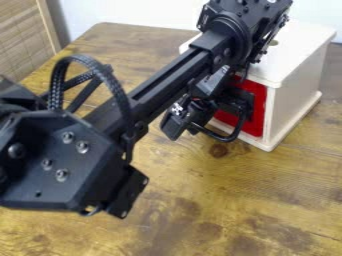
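My black arm reaches from the lower left to a white box [290,75] with a red front [247,127] on the wooden table. The gripper [214,110] is low at the box's red front, mostly hidden behind the arm's links and a cable. Whether it is open or shut, or holds anything, I cannot tell.
The wooden table [214,215] is clear in the foreground and to the right of the box. A white wall stands at the back, and a woven panel [20,40] is at the far left.
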